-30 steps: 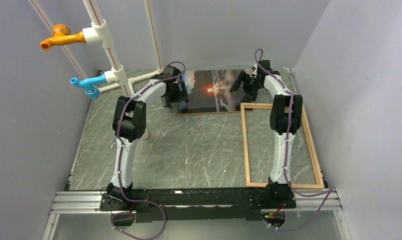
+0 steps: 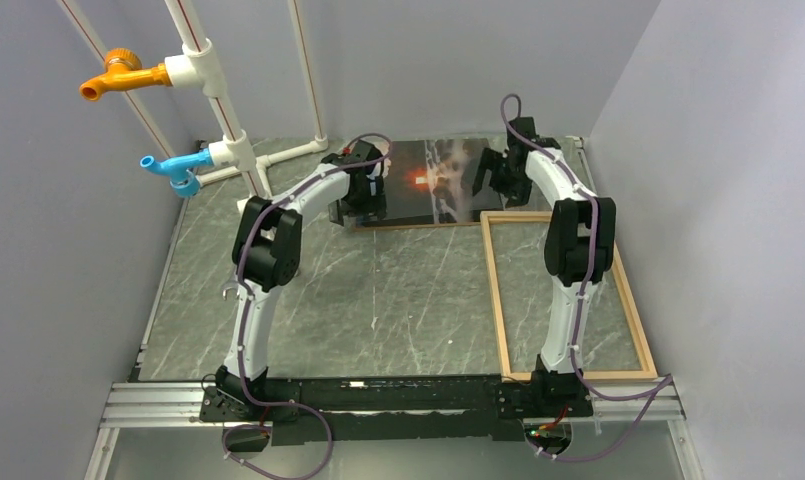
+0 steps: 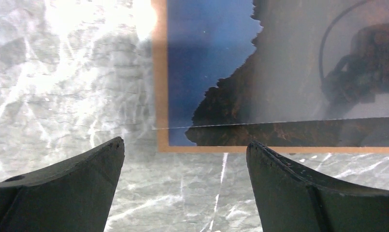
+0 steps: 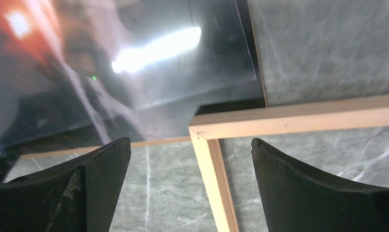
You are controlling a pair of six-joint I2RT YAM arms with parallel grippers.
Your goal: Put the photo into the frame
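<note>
The dark photo (image 2: 434, 180) lies flat at the back of the table, on a board with a thin wooden edge (image 3: 161, 96). A clear sheet (image 3: 303, 72) seems to cover it, its front edge set back from the board's edge. My left gripper is open above the photo's front-left corner, nothing between its fingers. The empty wooden frame (image 2: 495, 290) lies at the right; its back-left corner overlaps the photo's front-right corner. Above that overlap, in the right wrist view, my right gripper stands open, holding nothing.
White pipes with an orange tap (image 2: 123, 78) and a blue tap (image 2: 178, 170) rise at the left. Grey walls close in the back and sides. The middle of the grey marbled tabletop (image 2: 418, 300) is clear.
The wooden frame has shifted slightly toward the front and right. My left gripper has moved right, over the photo's left end. The right arm has shifted a little.
</note>
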